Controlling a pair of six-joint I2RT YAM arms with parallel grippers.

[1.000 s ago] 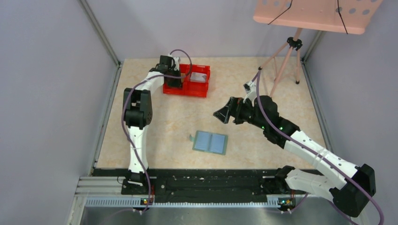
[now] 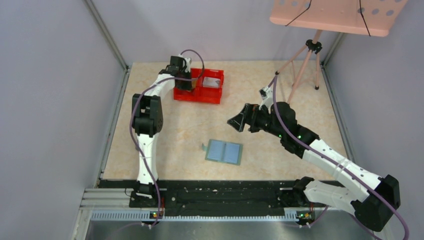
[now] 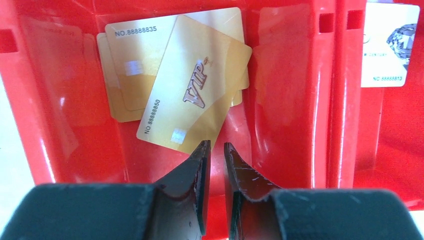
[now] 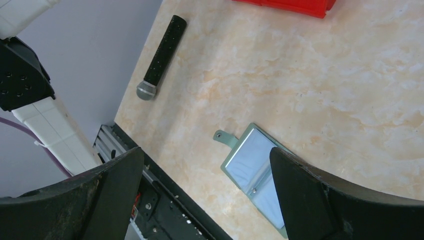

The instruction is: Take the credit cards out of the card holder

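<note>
The card holder (image 2: 224,152), green-edged with two pale blue panels, lies flat and open at the table's front; whether cards are inside cannot be told. It also shows in the right wrist view. Gold cards, the top one marked VIP (image 3: 195,82), lie overlapping in the red box's left compartment. Over that compartment is my left gripper; a narrow gap with red floor behind it separates its fingertips. The VIP card's lower corner appears beside one tip, but a grip on it cannot be made out. My right gripper stands open and empty above the table, right of the holder.
The red box (image 2: 204,99) stands at the back left, with a white card (image 3: 387,70) in its other compartment. A black microphone (image 4: 165,52) lies at the table's left side. A pink tripod stand (image 2: 300,75) is at the back right. The table's middle is clear.
My left gripper has shifted slightly toward the back of the table and left over the red box. The right arm, the holder and the box have not moved.
</note>
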